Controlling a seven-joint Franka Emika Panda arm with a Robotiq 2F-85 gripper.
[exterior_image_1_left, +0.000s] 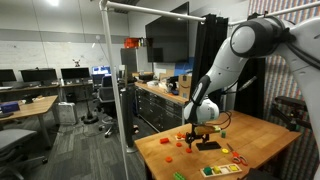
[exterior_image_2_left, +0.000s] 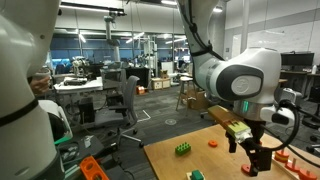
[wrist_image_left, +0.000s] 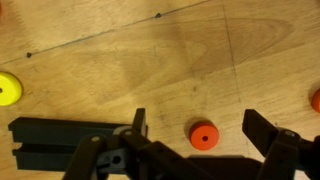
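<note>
My gripper is open above the wooden table, with its two fingers well apart and nothing held. In the wrist view a small red disc (wrist_image_left: 204, 135) lies on the table below the gap between them. A black block-like object (wrist_image_left: 62, 132) shows just left of the fingers. At the left edge is a yellow disc (wrist_image_left: 9, 89), and part of another red disc (wrist_image_left: 316, 100) shows at the right edge. From exterior view 2, the open gripper (exterior_image_2_left: 251, 153) points down over a red disc (exterior_image_2_left: 249, 169).
The wooden table (exterior_image_1_left: 260, 140) carries several small red pieces. Red-handled scissors (exterior_image_1_left: 238, 157) and a tray with yellow pieces (exterior_image_1_left: 221, 170) lie at the front right. A green piece (exterior_image_2_left: 182, 148) sits apart from the gripper. The table's right side looks mostly clear.
</note>
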